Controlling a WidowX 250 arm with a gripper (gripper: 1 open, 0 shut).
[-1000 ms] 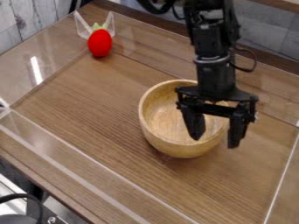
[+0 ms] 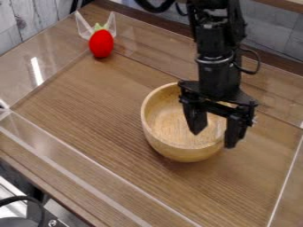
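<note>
The black robot gripper [image 2: 217,120] hangs from the arm over the right half of a pale round wooden bowl [image 2: 172,133], its fingers pointing down. One finger is over the bowl's inside, the other near or past its right rim. They are spread apart, with nothing visible between them. The bowl looks empty where it shows; part of it is hidden behind the gripper.
A red egg-shaped object [image 2: 101,44] sits at the back left, with a small pale crown-like object [image 2: 97,27] behind it. A black cable lies at the bottom left. The wooden table [image 2: 71,124] is otherwise clear.
The gripper has shifted and turned slightly over the bowl compared with about a second ago. The bowl and red object look unmoved.
</note>
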